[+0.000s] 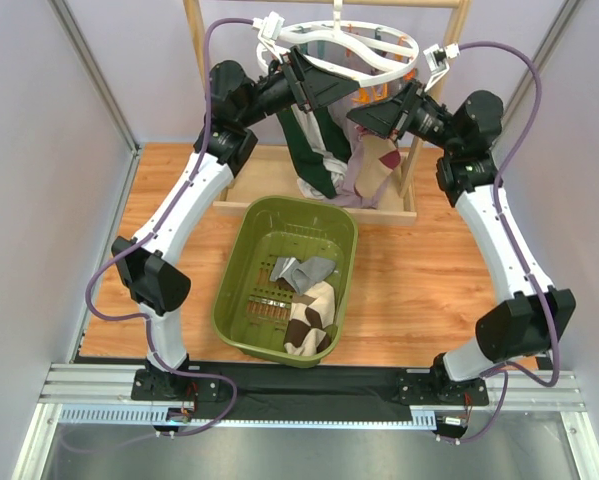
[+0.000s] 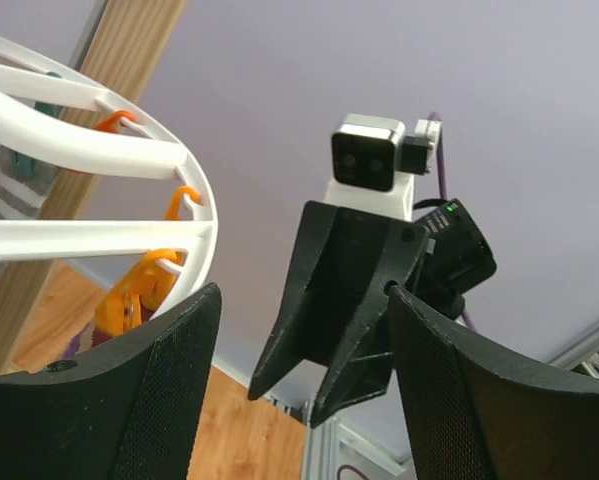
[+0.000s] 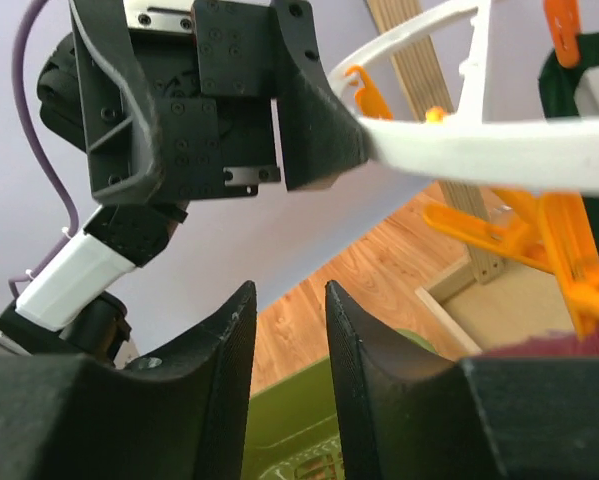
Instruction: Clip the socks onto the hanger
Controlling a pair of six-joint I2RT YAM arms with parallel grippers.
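The white round hanger [image 1: 339, 45] with orange clips [image 2: 144, 290] hangs from the wooden frame, socks [image 1: 314, 150] dangling beneath it in dark green, white, lilac and beige. My left gripper [image 1: 319, 90] is part open at the hanger's front rim; the right gripper [image 1: 379, 115] is part open just right of it, low by the clips. In the left wrist view the hanger's rim is left of the fingers; in the right wrist view it runs above them. I see nothing held between either pair of fingers.
A green bin [image 1: 239, 300] with grey and beige-brown socks [image 1: 311, 315] sits in front on the wooden table. The frame's tray base [image 1: 249, 170] lies behind it. Table is clear either side of the bin.
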